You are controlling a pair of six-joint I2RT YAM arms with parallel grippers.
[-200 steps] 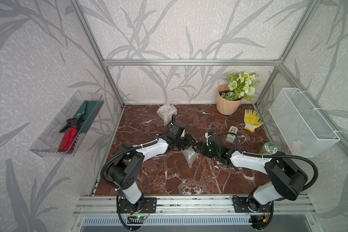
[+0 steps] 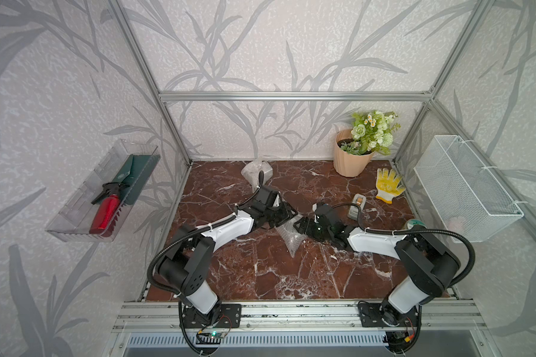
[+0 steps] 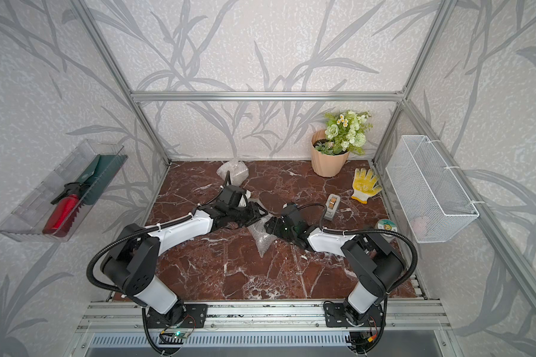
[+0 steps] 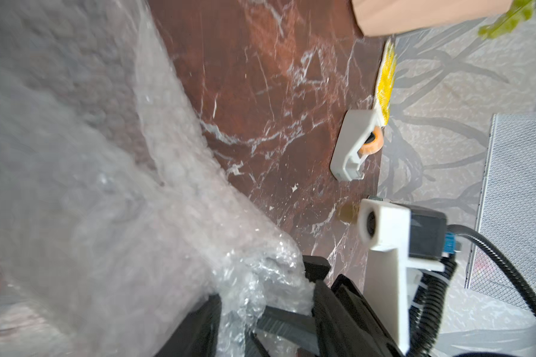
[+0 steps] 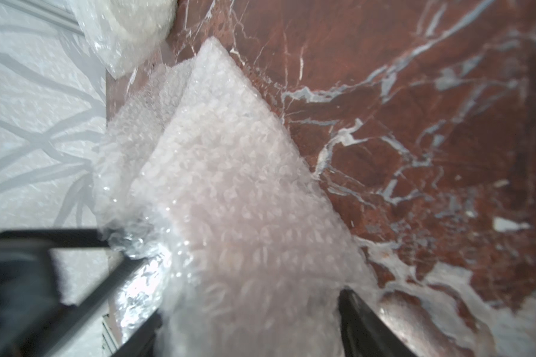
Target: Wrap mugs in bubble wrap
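Note:
A sheet of bubble wrap (image 2: 293,239) lies folded near the table's middle, between both arms; any mug inside is hidden. In the left wrist view, my left gripper has its fingers apart at the gathered end of the wrap (image 4: 244,267). My right gripper stands wide open, its fingers on either side of the wrap (image 5: 250,220) in the right wrist view. The two grippers are close together, tips almost meeting over the wrap. A second bubble-wrapped bundle (image 2: 256,172) rests at the back left, with something pale inside (image 5: 138,17).
A tape dispenser (image 2: 356,206), a yellow glove (image 2: 389,185) and a flower pot (image 2: 350,161) stand at the right and back. A tape roll (image 3: 386,225) is partly behind the right arm. The front of the table is clear.
My left gripper has drawn slightly left, uncovering more of the wrap. The right gripper has shifted a little left, and its arm's elbow has swung left, partly covering the tape roll.

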